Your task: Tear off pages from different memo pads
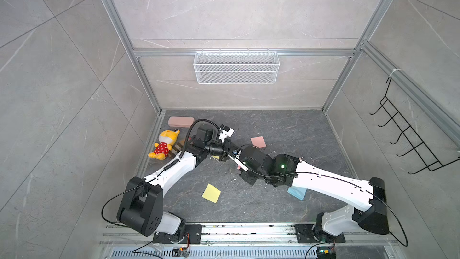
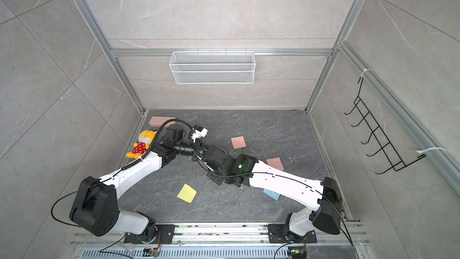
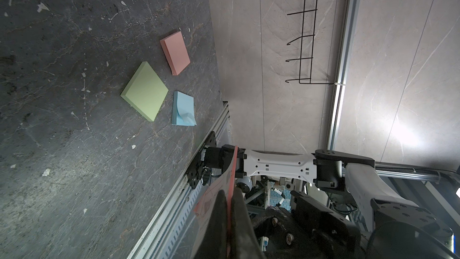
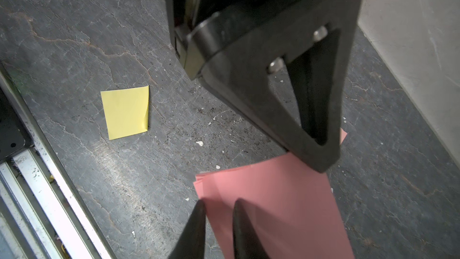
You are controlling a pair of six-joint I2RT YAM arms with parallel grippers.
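Observation:
My left gripper is shut on a thin pink memo pad, held up over the middle of the floor. In the right wrist view its edges fan out slightly at the upper left corner. My right gripper is open at the pad's near edge, one finger in front of the pink face and the other beyond its left edge. Whether they touch the paper I cannot tell. On the floor lie a green pad, a blue pad with a lifted top sheet, a pink pad and a yellow sheet.
Another pink pad lies behind the grippers. A plush toy and a pink box stand at the back left. A white wire basket hangs on the back wall, a black hook rack on the right wall.

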